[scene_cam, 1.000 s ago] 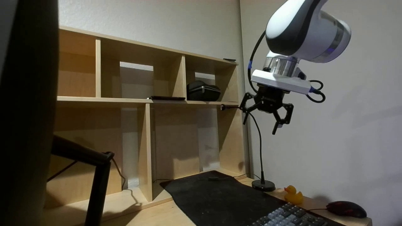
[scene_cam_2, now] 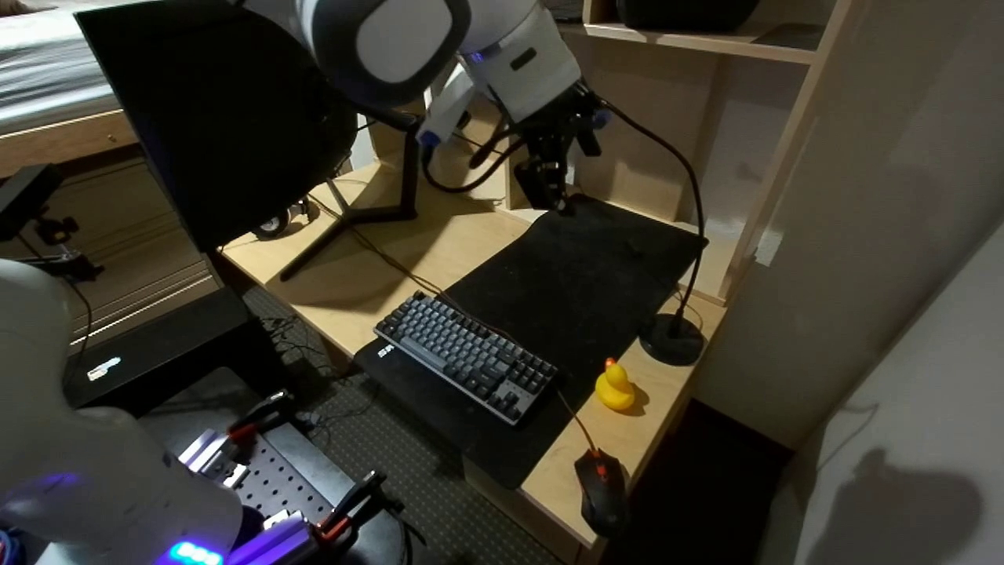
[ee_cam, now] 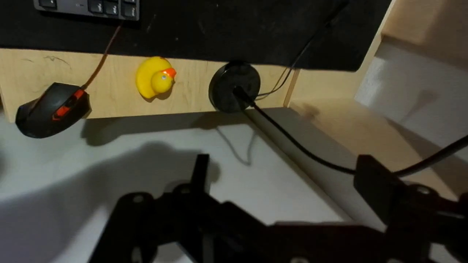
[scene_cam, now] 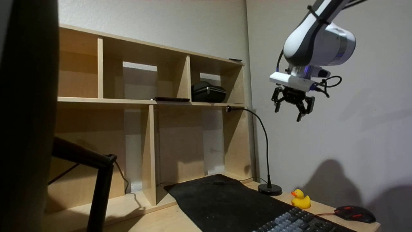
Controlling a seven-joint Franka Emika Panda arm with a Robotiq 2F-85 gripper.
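My gripper (scene_cam: 288, 115) hangs high in the air in front of the wall, its fingers spread apart and nothing between them. In the wrist view, the two dark fingers (ee_cam: 200, 173) stand wide at the bottom of the picture. Well below, a yellow rubber duck (scene_cam_2: 616, 387) with an orange beak sits upright on the bare wooden strip of the desk. A lamp (ee_cam: 234, 87) with a round black base and thin bent neck stands beside it; in the wrist view its neck runs behind the right finger, and whether they touch I cannot tell.
A black mouse (scene_cam_2: 602, 491) and a keyboard (scene_cam_2: 467, 355) lie near the duck, the keyboard on a black desk mat (scene_cam_2: 583, 273). A wooden shelf (scene_cam: 153, 154) holding a black case (scene_cam: 208, 92) lines the desk's back. The monitor (scene_cam_2: 221, 113) stands at the other side.
The lamp, duck and desk things stay in place.
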